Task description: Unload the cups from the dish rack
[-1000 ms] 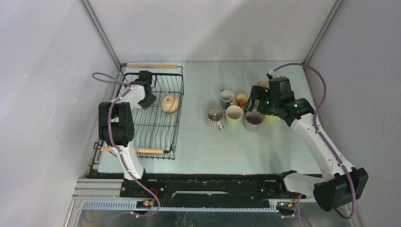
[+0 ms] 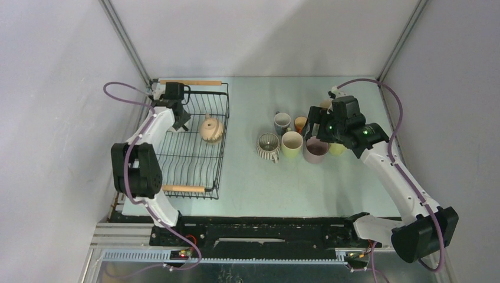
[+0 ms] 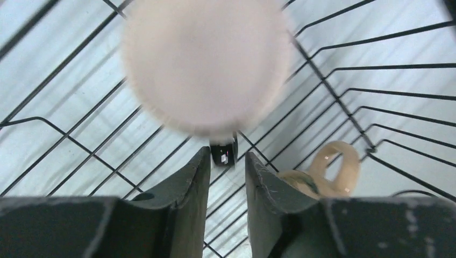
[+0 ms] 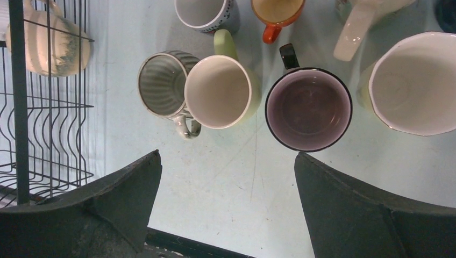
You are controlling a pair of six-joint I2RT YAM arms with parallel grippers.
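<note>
A pale cup (image 3: 207, 64), blurred and close to the camera, fills the upper middle of the left wrist view. Its dark handle (image 3: 223, 151) points down toward my left gripper, whose fingers stand part open on either side of the handle, with a gap on the right. From above, this gripper (image 2: 184, 122) is at the rack's back left corner, and the arm mostly covers the cup. A beige cup (image 2: 211, 130) lies in the dish rack (image 2: 188, 165). My right gripper hangs open above the counter, nothing between its fingers.
Several unloaded cups stand on the counter: a striped one (image 4: 161, 86), a light green one (image 4: 219, 94), a mauve one (image 4: 308, 110) and an orange one (image 4: 277, 12) among them. Bare counter (image 2: 265, 188) lies in front of them. Walls close in on both sides.
My right arm has barely moved; the beige cup and counter cups stay put.
</note>
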